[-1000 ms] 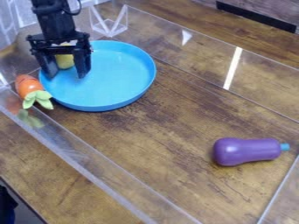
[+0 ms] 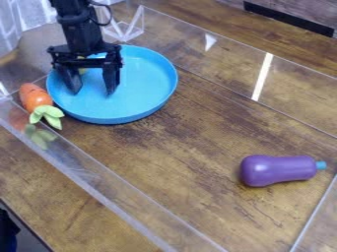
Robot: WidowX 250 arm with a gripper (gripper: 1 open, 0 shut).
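My black gripper (image 2: 87,67) hangs over the left part of a round blue plate (image 2: 138,94), its fingers spread wide and low. A small yellow object is partly visible behind the fingers; whether it touches them I cannot tell. An orange carrot with green leaves (image 2: 37,99) lies at the plate's left edge. A purple eggplant toy (image 2: 277,170) lies on the wooden table at the lower right.
Clear low barriers run along the left and lower left of the table (image 2: 184,167). The middle and right of the table are mostly bare.
The gripper has moved a little right and down over the plate, and the yellow object is now more hidden behind it. The plate looks very slightly shifted right.
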